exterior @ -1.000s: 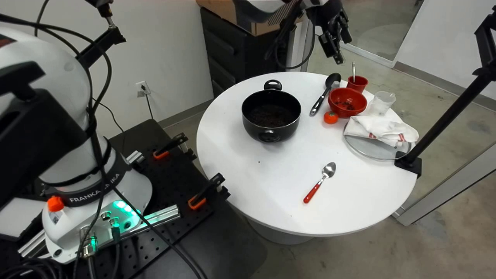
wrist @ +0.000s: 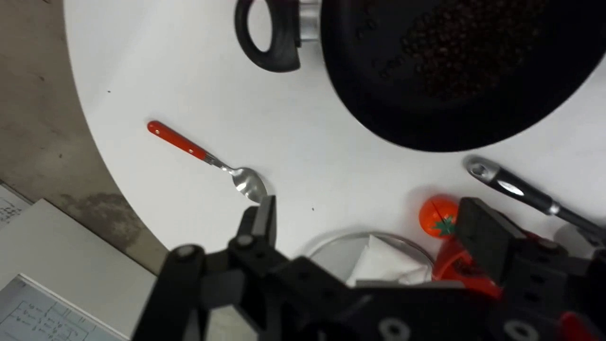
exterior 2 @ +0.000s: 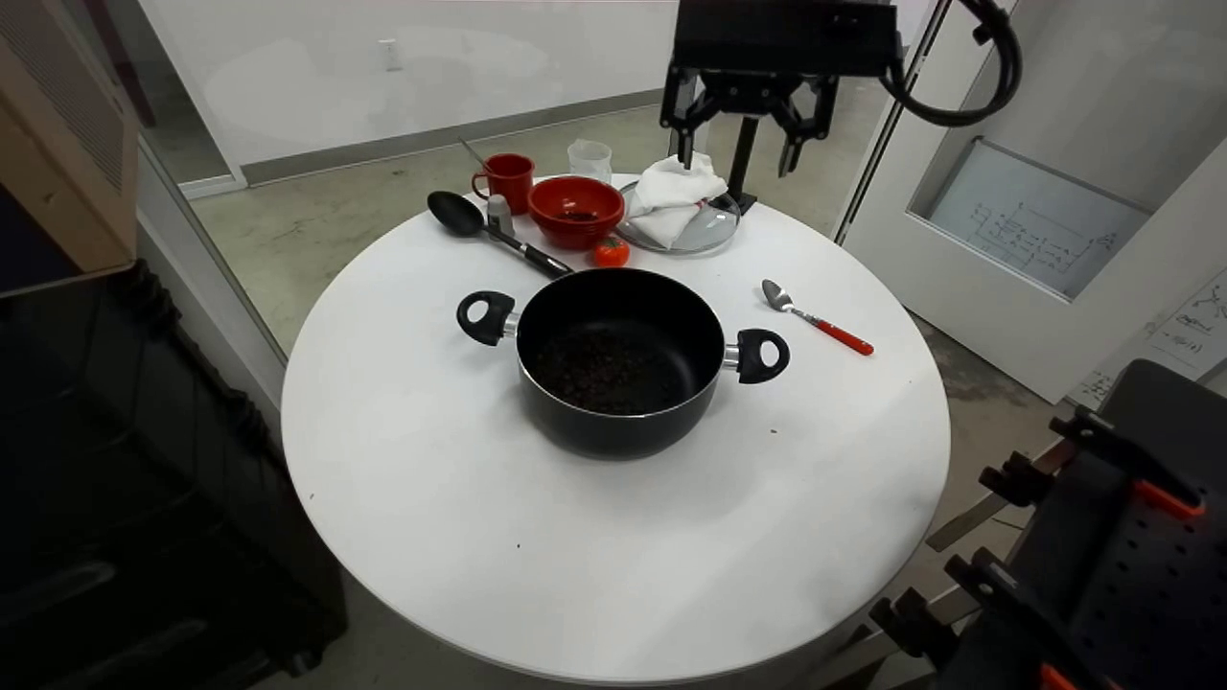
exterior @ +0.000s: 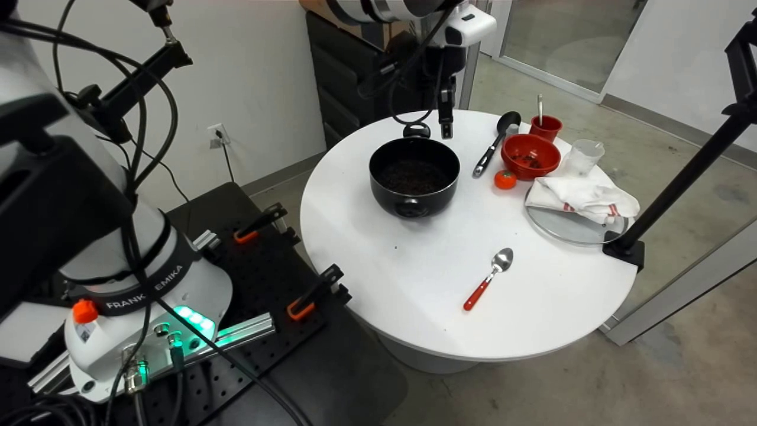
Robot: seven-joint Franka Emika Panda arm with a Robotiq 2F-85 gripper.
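Note:
My gripper hangs open in the air above the table, nothing between its spread fingers. On the white table stands a black two-handled pot with dark beans on its bottom. A spoon with a red handle lies alone on the bare tabletop. Close together sit a red bowl with a few dark bits inside, a small tomato and a black ladle-like spoon. In the wrist view the fingers partly cover the red bowl.
A red mug holding a utensil and a clear plastic cup stand near the table's edge. A white cloth lies on a grey plate. A black post rises beside it. The table's front is clear.
In exterior view 1 my gripper has swung left and lower, from beyond the red mug to behind the pot, and now points straighter down. The table objects have not moved.

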